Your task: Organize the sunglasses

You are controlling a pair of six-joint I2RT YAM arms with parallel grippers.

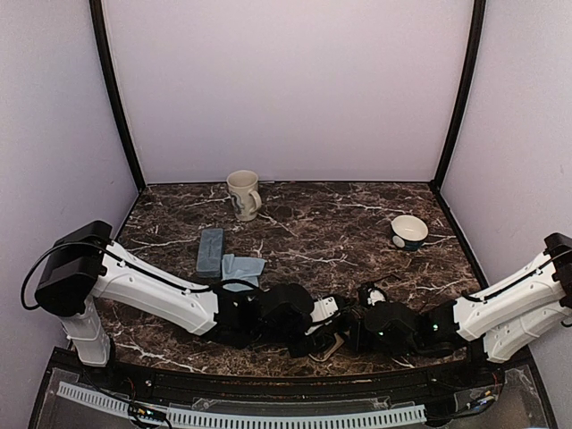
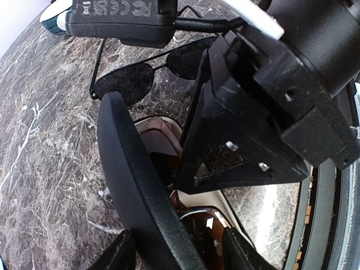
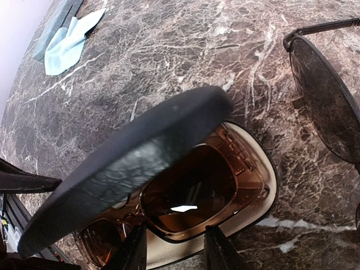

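Note:
In the left wrist view, brown sunglasses (image 2: 211,236) lie in an open case with a pale rim (image 2: 205,199), partly hidden under a dark, curved piece (image 2: 140,180), which may be the case lid. My left gripper has its fingers low at that piece; whether they grip it is unclear. In the right wrist view my right gripper stands part open at the case's near rim, below the tinted lens (image 3: 188,185). Black sunglasses (image 2: 121,84) lie on the marble beside the case.
A mug (image 1: 242,194) stands at the back, a bowl (image 1: 408,232) at the right. A grey-blue block (image 1: 210,250) and light blue cloth (image 1: 239,271) lie on the left. The table's middle back is clear.

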